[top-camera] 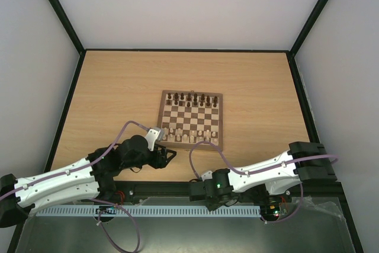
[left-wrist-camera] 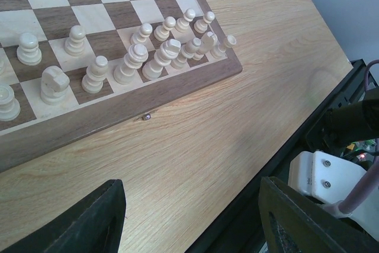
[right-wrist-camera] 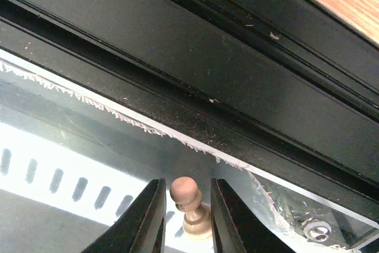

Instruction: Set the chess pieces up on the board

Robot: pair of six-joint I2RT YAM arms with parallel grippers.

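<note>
The chessboard (top-camera: 191,120) lies mid-table, with dark pieces (top-camera: 195,98) along its far side and white pieces (left-wrist-camera: 133,63) along its near side. In the right wrist view, a pale pawn-like piece (right-wrist-camera: 194,210) with a rounder, pinkish head is off the table, over the metal strip. My right gripper has its fingers either side of this piece; a gap shows on the left, while the base is close to the right finger. My left gripper stands open over bare wood beside the board's near edge, empty.
The dark frame beam (right-wrist-camera: 195,81) runs along the table's front edge, close to my right gripper. Below it lies a slotted metal strip (top-camera: 142,211). Wide bare table (top-camera: 254,117) surrounds the board.
</note>
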